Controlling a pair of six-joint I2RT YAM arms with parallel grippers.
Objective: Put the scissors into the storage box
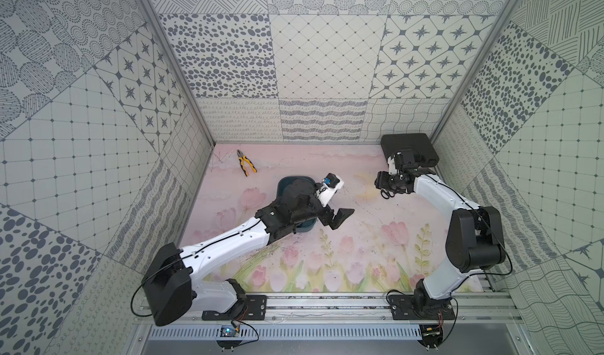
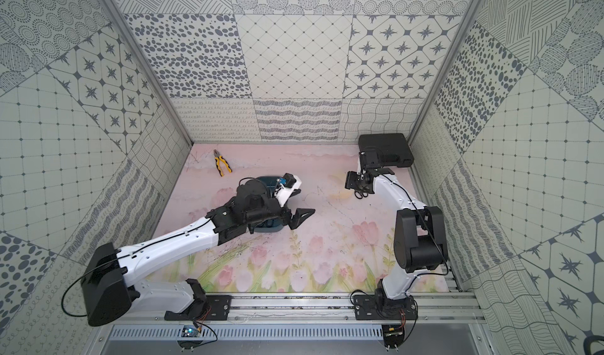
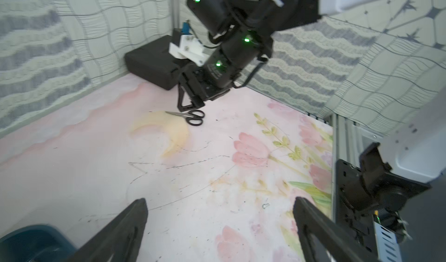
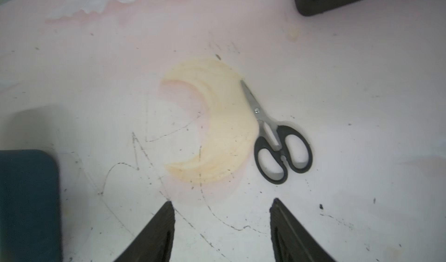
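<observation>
The scissors [image 4: 299,164] lie on the pink floral table at the right, in front of a black case, blades pointing back-left in the right wrist view. My right gripper hovers over the table just short of them, fingers apart with nothing between. My left gripper is open and empty, raised over the right side of a dark teal storage box [image 4: 27,192], which the left arm mostly hides in both top views.
A black case [image 1: 409,147] sits at the back right. Yellow-handled pliers [image 1: 246,163] lie at the back left. The table between the box and scissors is clear.
</observation>
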